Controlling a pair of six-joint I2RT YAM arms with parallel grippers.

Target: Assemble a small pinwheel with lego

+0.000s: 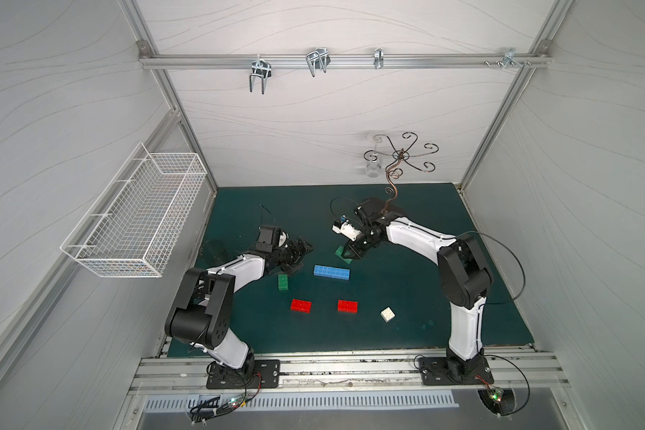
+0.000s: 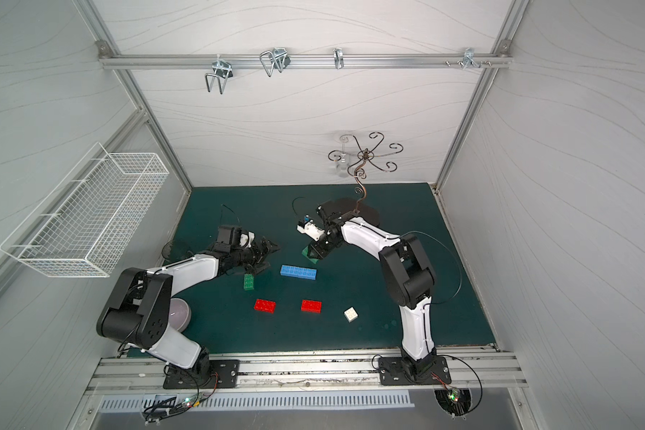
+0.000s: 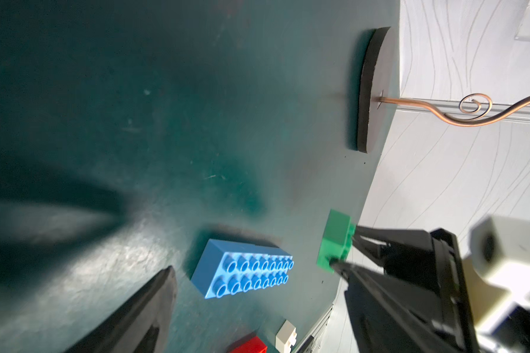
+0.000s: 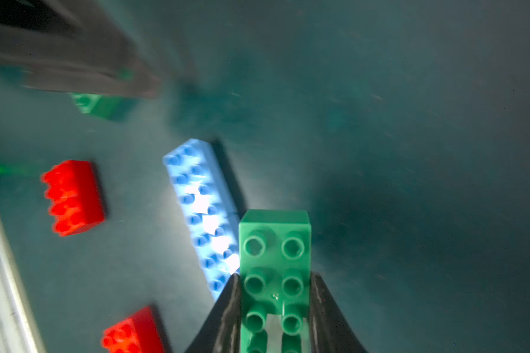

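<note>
My right gripper is shut on a green brick, studs toward its camera, held clear of the table; the left wrist view also shows this brick [image 3: 335, 238] between the fingers. Lengthwise on the table lies a long blue brick [image 1: 331, 272], studs up. Left of it, my left gripper stands open and empty, one of its fingers [image 3: 150, 311] at each side of its wrist view. A second green brick [image 1: 283, 281] lies just in front of that gripper. Two red bricks, one left [image 1: 301, 306] and one right [image 1: 347, 306], lie nearer the front.
A small white brick [image 1: 387, 314] sits at the front right. The dark round base of a curled metal stand [image 2: 358, 209] is behind the right arm. A pinkish bowl [image 2: 180, 314] stands by the left arm. Table surface at the right is otherwise bare.
</note>
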